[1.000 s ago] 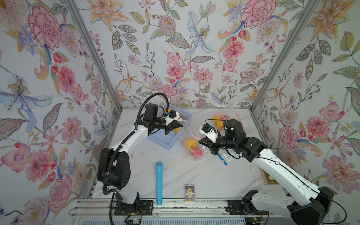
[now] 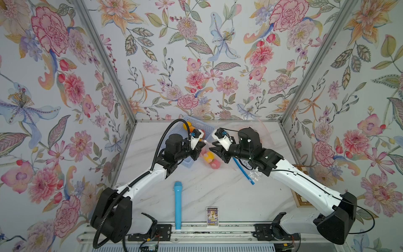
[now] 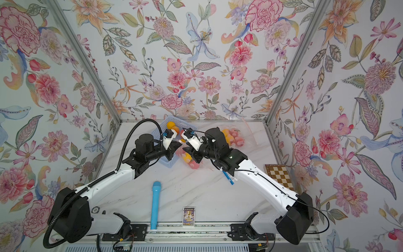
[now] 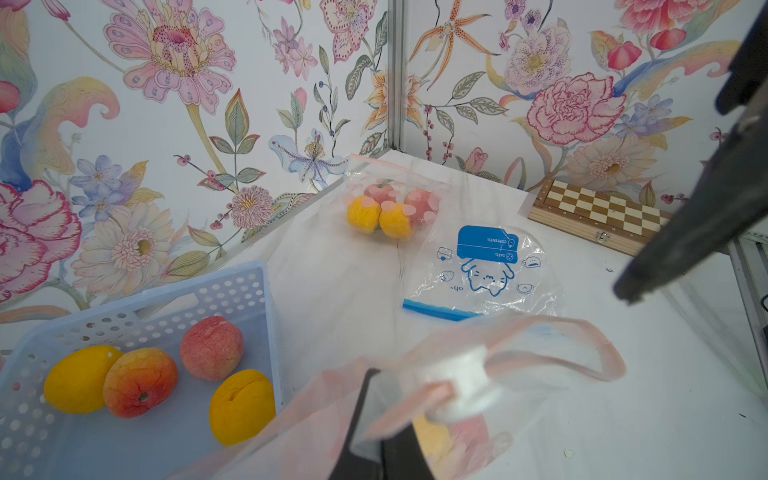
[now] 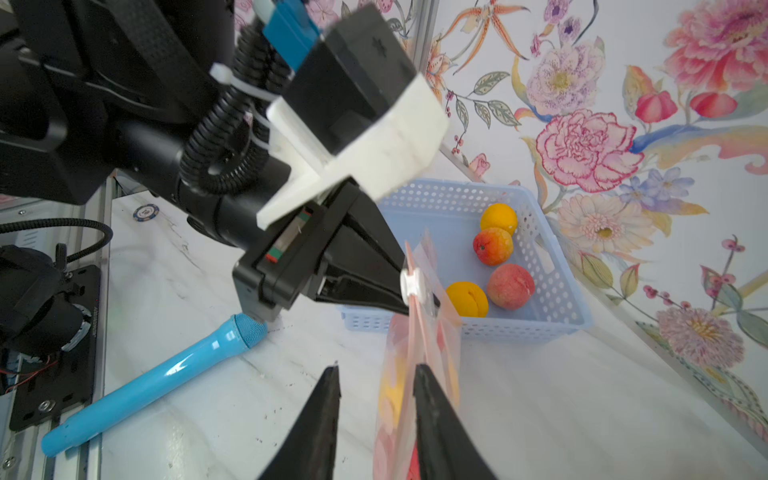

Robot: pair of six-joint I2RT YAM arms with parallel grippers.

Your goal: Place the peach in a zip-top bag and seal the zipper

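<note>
A clear zip bag with pinkish edges and a white slider (image 5: 413, 285) hangs from my left gripper (image 2: 199, 147), which is shut on its top edge near the slider. Yellow and red fruit (image 2: 211, 159) show in the lower part of the bag. My right gripper faces the left one, close to the bag's edge. Its fingers (image 5: 323, 408) are parted, and the bag's zipper edge runs down beside the right-hand finger. In the left wrist view a blurred dark right finger (image 4: 688, 192) reaches in from the right, apart from the bag's looped rim (image 4: 600, 344).
The blue basket (image 5: 520, 324) with several fruits stands at the back left. A filled bag (image 4: 392, 196) lies at the back, beside an empty blue-printed bag (image 4: 488, 268). Blue microphone (image 2: 178, 205), card box (image 2: 212, 216) and chessboard (image 3: 279, 176) lie further off.
My right gripper has moved left towards the left gripper and the bag. The left gripper has come slightly forward, the bag's top edge still in view between the grippers.
</note>
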